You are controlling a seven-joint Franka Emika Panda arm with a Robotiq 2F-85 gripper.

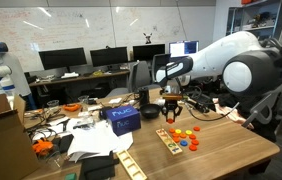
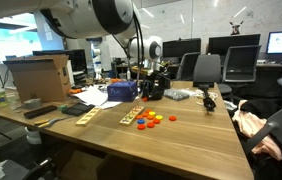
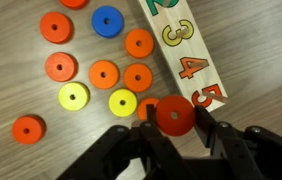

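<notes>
In the wrist view my gripper is shut on a red-orange disc point(image 3: 175, 115), held between the dark fingers near the lower middle. Beneath and beyond it lies a pale wooden board point(image 3: 184, 45) with painted numbers; 2, 3, 4 and 5 show, and the held disc overlaps its near end in this view. Loose discs lie left of the board: a blue disc point(image 3: 108, 21), two yellow ones, and several orange or red ones. Exterior view 1 has the gripper point(image 1: 171, 117) just above the board point(image 1: 170, 141).
A second wooden strip point(image 1: 130, 165) lies nearer the front left. Beyond it are a blue box point(image 1: 123, 120), white papers point(image 1: 93, 140) and a dark bowl point(image 1: 58, 122). A large cardboard box point(image 1: 3, 125) stands at the left. The table's right front is bare.
</notes>
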